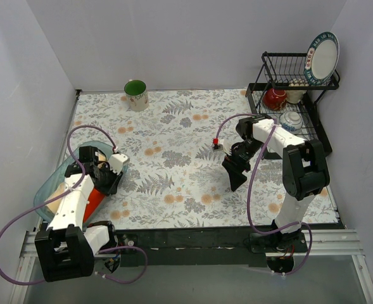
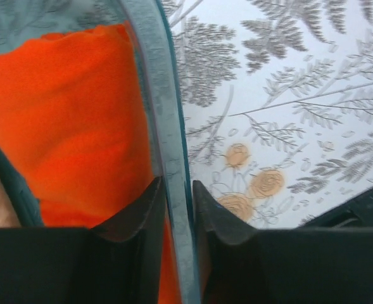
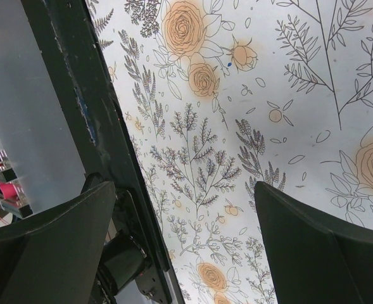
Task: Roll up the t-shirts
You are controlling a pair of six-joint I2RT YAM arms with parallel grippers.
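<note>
An orange rolled shirt [image 2: 78, 107] lies in the clear bluish tray [image 1: 42, 193] at the left of the table. Beside it in the tray is a beige roll [image 1: 55, 197], partly covered by the left arm. My left gripper straddles the tray's right rim [image 2: 164, 95], one finger inside and one outside, both close against it. From above, this left gripper [image 1: 113, 183] hides part of the orange roll. Over the bare patterned cloth, my right gripper [image 1: 235, 177] stands open; only cloth shows between its fingers.
A green and white cup [image 1: 136, 96] stands at the back. At the right back is a black dish rack [image 1: 294, 79] with a plate and pots. The middle of the table is clear.
</note>
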